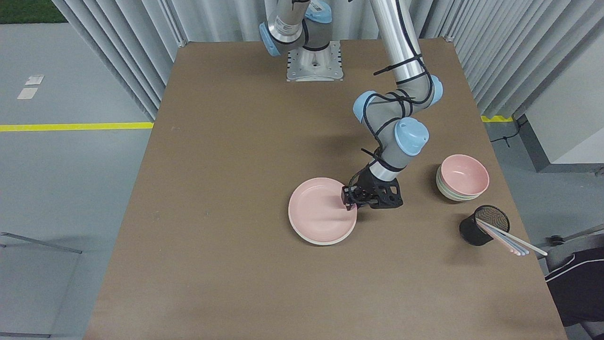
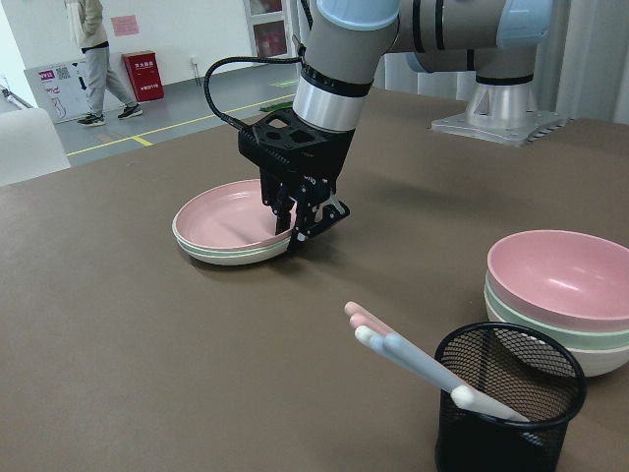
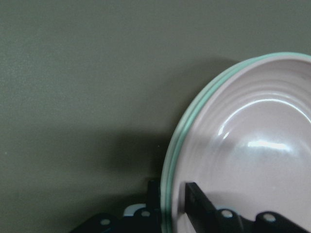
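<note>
A stack of plates (image 1: 317, 212), pink on top with pale green and white beneath, lies near the centre of the brown table. My black gripper (image 1: 352, 203) is down at the stack's right edge in the front view; the left view shows it (image 2: 285, 221) at the right rim of the plates (image 2: 221, 211). In the wrist view one finger (image 3: 194, 204) is over the pink plate's side and the other is outside the stacked rims (image 3: 170, 174). Whether the fingers are shut on the rims is not clear.
Stacked bowls (image 1: 464, 175), pink on top, stand to the right. A black mesh cup (image 1: 474, 232) holding pale utensils (image 2: 413, 359) stands near the table's right edge. My arm (image 1: 314, 68) has its base at the back. The table's left and front are clear.
</note>
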